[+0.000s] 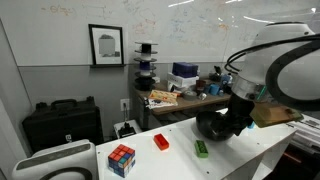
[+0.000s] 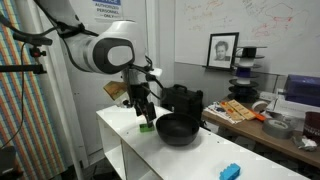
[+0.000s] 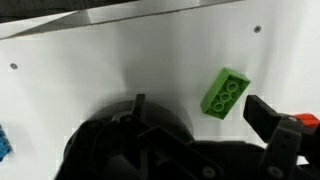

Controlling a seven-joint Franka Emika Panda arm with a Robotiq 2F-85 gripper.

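My gripper is open, with nothing held between its fingers. In the wrist view, a green toy block (image 3: 225, 93) with round studs lies on the white table beyond the gap, nearer the right finger. A black pan or bowl (image 2: 178, 129) stands on the table; in the wrist view the left finger covers part of it. From the first exterior side, the green block (image 1: 201, 149) rests in front of the black vessel (image 1: 211, 125), apart from it. A red block (image 1: 161, 142) lies farther left, and a blue block (image 2: 230, 172) sits on the vessel's other side.
A multicoloured cube (image 1: 121, 160) and a white appliance (image 1: 55, 163) occupy the table's left part in the first exterior view. Behind are a black case (image 1: 62, 123) and a wooden shelf with pots (image 2: 277, 127). Bare table surrounds the green block.
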